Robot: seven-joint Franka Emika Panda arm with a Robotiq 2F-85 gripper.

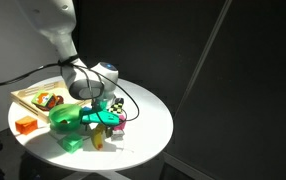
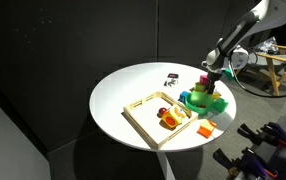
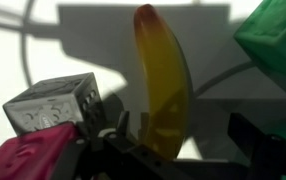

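A curved yellow toy banana [image 3: 165, 85] with a reddish tip lies on the white table in the wrist view. My gripper is open above it, one finger on either side, and the banana's lower end reaches between them. In exterior view 1 the banana [image 1: 98, 139] shows as a small yellow shape near the front of the table. The arm comes down just behind it; the fingertips are too small and dark to make out there.
A silver box [image 3: 58, 103] and a magenta block [image 3: 28, 156] sit close to the left finger; a green block [image 3: 275, 35] is at upper right. A green bowl [image 1: 67, 119], an orange block [image 1: 26, 125] and a wooden tray [image 2: 143, 122] stand nearby. The table's right side is clear.
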